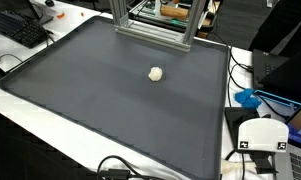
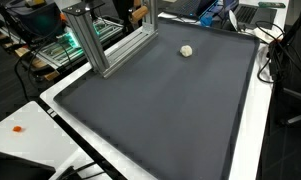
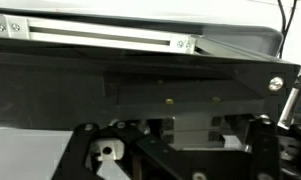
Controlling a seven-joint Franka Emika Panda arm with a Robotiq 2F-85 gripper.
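Observation:
A long black panel (image 3: 60, 85) fills much of the wrist view, with a pale metal rail (image 3: 100, 32) behind its upper edge. The dark gripper is at the bottom of that view, close to the panel's lower edge. Its fingertips blend into shadow, so neither their spacing nor any contact with the panel is clear. The gripper does not show in either exterior view. A small, roundish cream object (image 1: 155, 74) lies on the grey mat (image 1: 100, 80); in the second exterior view the cream object (image 2: 186, 51) is near the far end.
A metal-framed structure (image 1: 155, 35) stands at the mat's far edge, and the same frame (image 2: 125, 55) is at the left in the second exterior view. A keyboard (image 1: 20, 30) and a blue item (image 1: 247, 98) lie outside the mat. Most of the mat is bare.

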